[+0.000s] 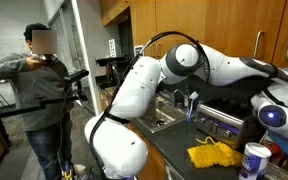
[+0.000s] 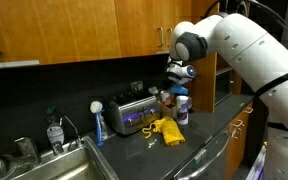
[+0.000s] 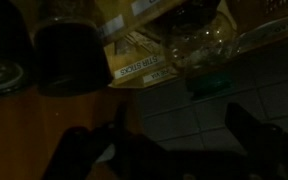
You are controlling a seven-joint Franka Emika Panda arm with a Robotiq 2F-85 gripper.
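My gripper stands open in the dark wrist view, with dark fingers point(image 3: 252, 128) low in the picture and nothing held between them. Beyond them show a glass jar point(image 3: 202, 45), a dark-lidded bottle point(image 3: 72, 55) and a printed yellowish packet point(image 3: 136, 50). In exterior view 2 the gripper point(image 2: 172, 92) is small, over the counter's far right end near the grouped items. A white canister point(image 2: 182, 112) stands close by. The arm hides much of this spot in exterior view 1.
A yellow cloth point(image 1: 214, 153) lies crumpled on the dark counter point(image 2: 124, 155). Behind it is a silver toaster point(image 2: 139, 118). The sink point(image 2: 59, 160) and a blue brush point(image 2: 98, 125) are to the left; cupboards point(image 1: 214, 25) hang overhead. A person point(image 1: 39, 90) stands at the left.
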